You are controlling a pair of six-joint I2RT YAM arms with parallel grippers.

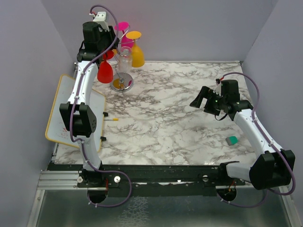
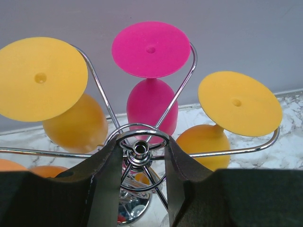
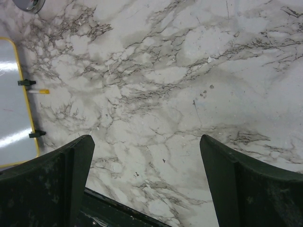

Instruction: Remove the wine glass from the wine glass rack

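The wine glass rack, with its chrome base [image 1: 121, 84], stands at the back left, holding upside-down glasses: a pink glass [image 2: 150, 49], a yellow glass [image 2: 240, 103], another yellow glass [image 2: 40, 66] and a red glass [image 1: 105, 71]. My left gripper is over the rack's centre; its fingers are at the chrome top ring [image 2: 142, 133], and whether they grip it cannot be told. My right gripper [image 1: 203, 101] hangs open over the right side of the table, nothing between its fingers.
A white board with yellow edging [image 1: 57, 127] lies along the left side. A small green block [image 1: 231, 140] lies at the right. The middle of the marble table [image 1: 165, 118] is clear. Walls close in the back and sides.
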